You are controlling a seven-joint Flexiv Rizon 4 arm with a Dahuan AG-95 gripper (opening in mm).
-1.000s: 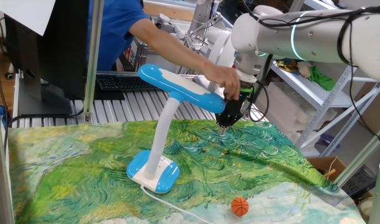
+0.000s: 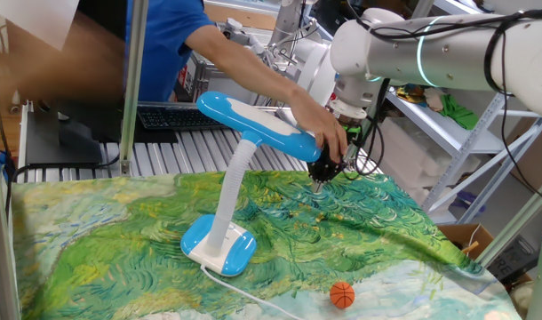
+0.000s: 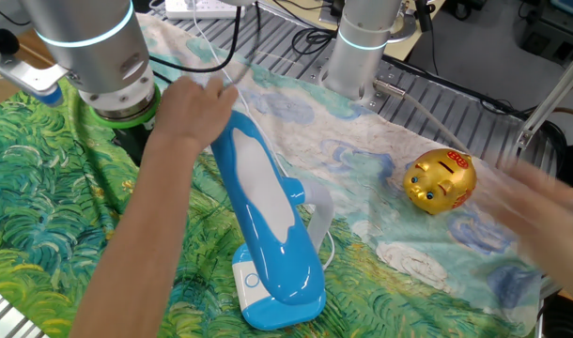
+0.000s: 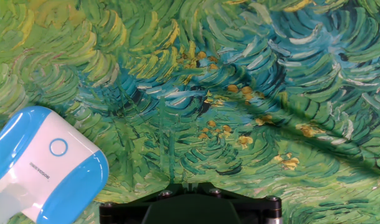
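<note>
My gripper point(image 2: 318, 185) points down above the cloth, just beyond the right end of the lamp's head in exterior view 1. At the bottom of the wrist view the gripper is shut, its fingertips together with nothing showing between them. The blue and white desk lamp point(image 2: 228, 188) stands upright; its base point(image 4: 58, 165) appears at the lower left of the wrist view. A small orange basketball point(image 2: 342, 294) lies near the front of the cloth. The shiny gold piggy bank point(image 3: 440, 181) sits to the right in exterior view 2.
A person's hand point(image 2: 322, 124) reaches in at the gripper and the lamp head's end; exactly what it touches is unclear. The lamp's white cable point(image 2: 244, 300) crosses the painted cloth point(image 2: 102, 258). Cloth beneath the gripper is clear.
The person's hand has shifted slightly down and right by the gripper, whose top has tilted slightly. A blurred second arm has come in at the left of exterior view 1. Lamp and ball stay put.
</note>
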